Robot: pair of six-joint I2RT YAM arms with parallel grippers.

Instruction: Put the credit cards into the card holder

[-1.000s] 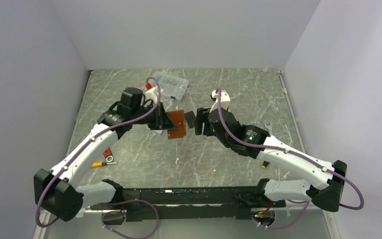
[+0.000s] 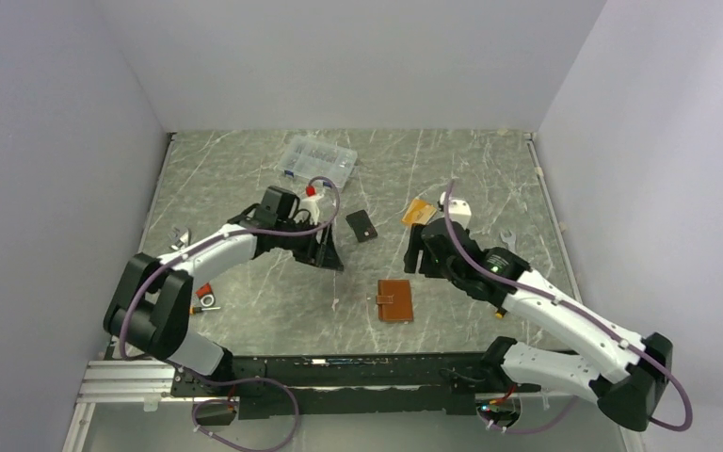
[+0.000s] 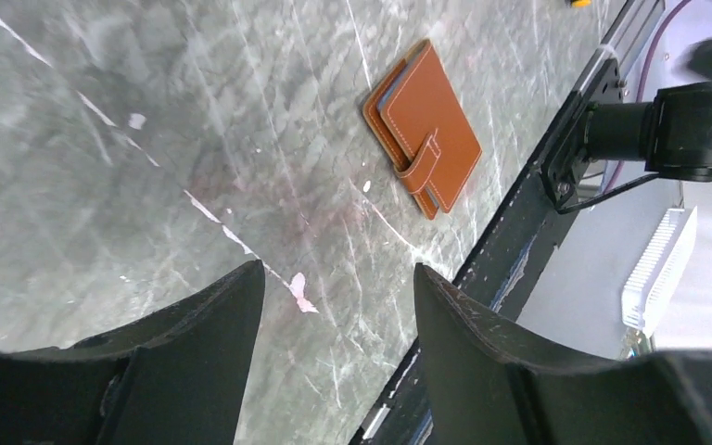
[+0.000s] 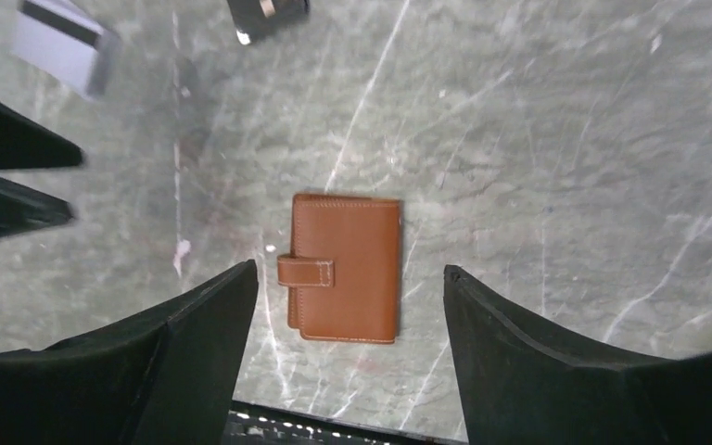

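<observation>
The brown leather card holder [image 2: 395, 306] lies on the marble table near the front centre, its strap on the left side; in the right wrist view the holder [image 4: 352, 297] is centred below my open right gripper [image 2: 414, 250]. My open left gripper [image 2: 325, 250] hangs to the holder's upper left, nothing between its fingers. A black card [image 2: 361, 224] and an orange card [image 2: 418, 211] lie behind the holder. A grey-white card [image 4: 60, 46] shows at the top left of the right wrist view, mostly hidden by my left arm in the top view.
A clear compartment box [image 2: 317, 160] stands at the back. Tools lie at the left edge, including red pliers [image 2: 203, 293], and a wrench [image 2: 508, 241] at the right. Bare table surrounds the holder, with the dark front rail just below it.
The holder, held up in my left gripper a second ago, now lies on the table at front centre, released. My left gripper has moved lower in the image and opened; my right gripper has moved right.
</observation>
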